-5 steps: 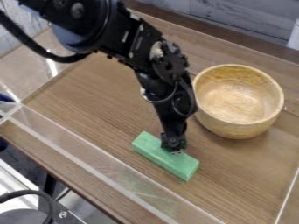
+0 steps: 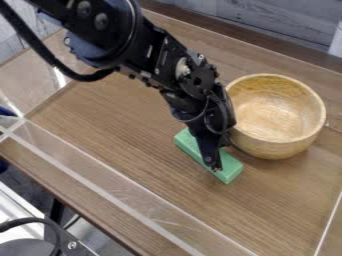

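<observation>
My black gripper (image 2: 214, 150) reaches down from the upper left, its fingertips low over the green block (image 2: 221, 172), covering part of it; it looks shut, and I see nothing clearly held. The block lies on the wooden table just below and left of a tan wooden bowl (image 2: 278, 105), which is close beside the gripper's right side.
The wooden table (image 2: 120, 160) has free room at the left and front. A white wall stands at the back right. Dark equipment and cables sit at the lower left corner.
The green block has moved up and to the right, toward the bowl, and turned somewhat. The gripper has come lower over it.
</observation>
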